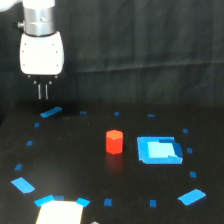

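Observation:
My white arm comes down from the top left of the camera view, and its gripper (pixel 43 97) hangs high over the far left of the dark table. Two thin fingers point down; they are too small and dark to show whether they are open or shut. Nothing can be seen held at their tips. A red block (pixel 114 142), hexagonal in outline, sits near the middle of the table, well away from the gripper. To its right lies a blue square frame (pixel 142 151) with a pale white-blue patch (pixel 160 150) inside.
Several small blue marks dot the black surface. Larger blue strips lie at the left (pixel 22 185), far left (pixel 51 112) and right (pixel 191 197). A cream-white object (pixel 60 213) is cut off by the bottom edge. Around the red block the table is clear.

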